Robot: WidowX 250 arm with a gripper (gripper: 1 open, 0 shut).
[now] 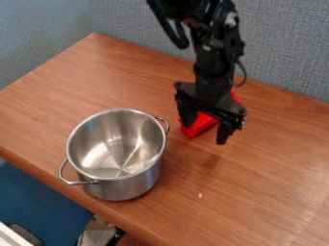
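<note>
A red object (199, 123) lies on the wooden table behind and right of the pot. My black gripper (205, 123) is open and hovers low over it, its fingertips on either side, partly hiding it. A steel pot (113, 154) with two side handles stands upright and empty at the near left of the table.
The wooden table (276, 183) is clear to the right and at the back left. A grey wall (295, 48) runs behind it. The table's front left edge drops to a blue floor (38, 207).
</note>
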